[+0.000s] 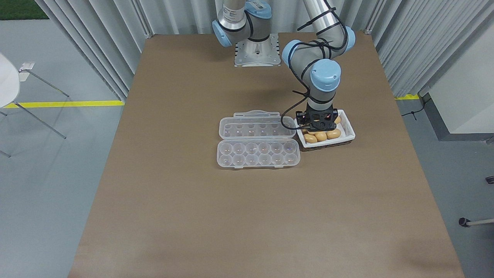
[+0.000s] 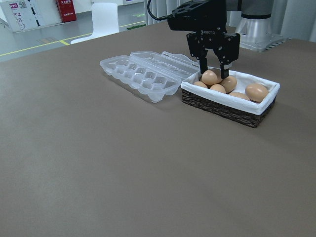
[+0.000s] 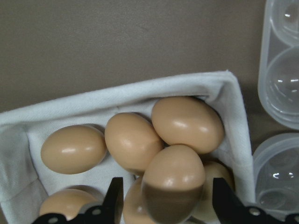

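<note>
A white-lined wicker basket (image 2: 223,109) holds several brown eggs. My gripper hangs just over the basket, open, its two fingers either side of the topmost egg (image 3: 174,172) in the wrist view; whether they touch it I cannot tell. In the left view the black gripper (image 2: 213,69) points down into the basket among the eggs. Beside the basket lies an open clear plastic egg carton (image 1: 257,153), its pockets looking empty in the front view.
The brown table (image 1: 259,217) is bare across its front and left. My own arm (image 1: 243,21) stands at the back edge. A white chair (image 2: 101,24) is on the floor beyond the table.
</note>
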